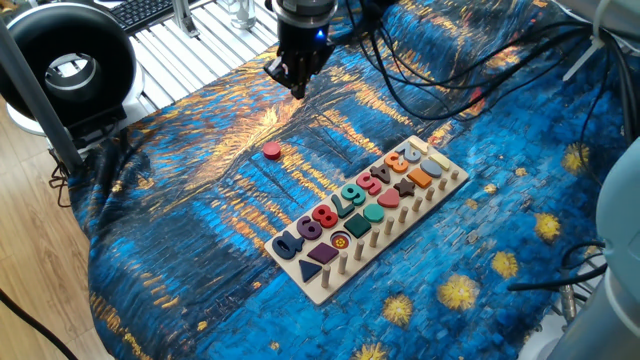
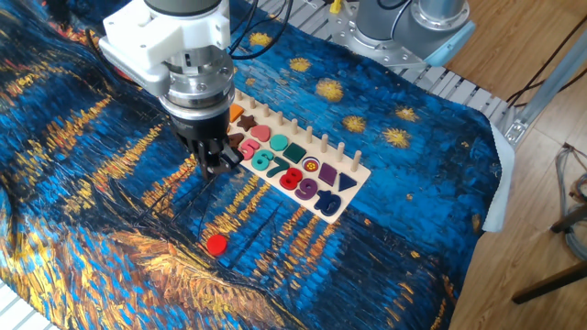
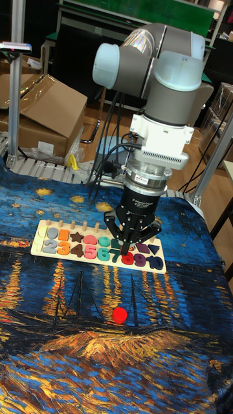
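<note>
A small red round piece (image 1: 271, 151) lies by itself on the painted cloth, also plain to see as a red disc (image 2: 216, 245) in exterior view 2. The wooden puzzle board (image 1: 330, 288) holds coloured numbers, shapes and a row of pegs. One round recess (image 1: 341, 241) in it shows a printed flower pattern. My black gripper (image 1: 298, 94) hangs above the cloth, apart from the red piece and pointing down. Its dark fingers overlap in these views, so how far apart they stand is unclear. Nothing visible hangs from the gripper (image 2: 216, 170).
Black cables (image 1: 440, 85) loop from the arm over the cloth. A large black ring-shaped object (image 1: 110, 70) stands at the left edge. Cardboard boxes (image 3: 48, 114) sit behind the table. Cloth around the red piece is clear.
</note>
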